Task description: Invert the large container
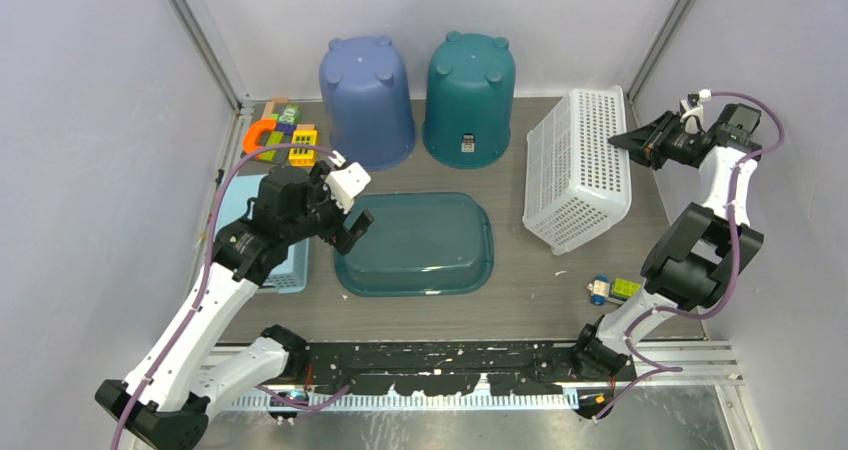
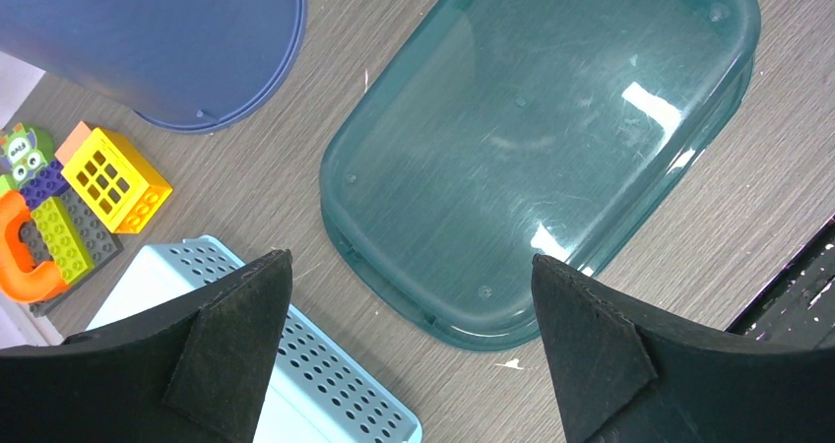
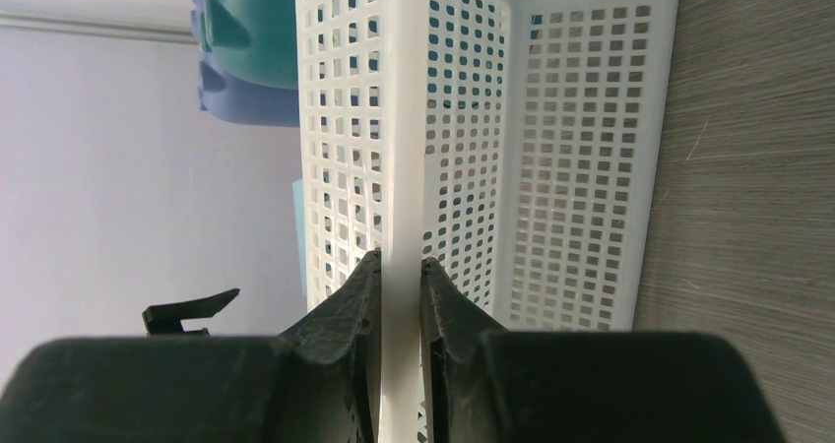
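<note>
The large white perforated basket (image 1: 575,170) stands tipped on its side at the right, its opening turned toward the right. My right gripper is shut on its upper rim (image 3: 402,128), with perforated walls either side in the right wrist view. My left gripper (image 1: 352,228) is open over the left end of the upturned dark green tray (image 1: 415,250), empty between its fingers.
Blue (image 1: 365,100) and teal (image 1: 468,95) bins stand at the back. Toy bricks (image 1: 302,152) and a light blue basket (image 2: 345,394) are at the left; a small toy vehicle (image 1: 600,292) lies front right.
</note>
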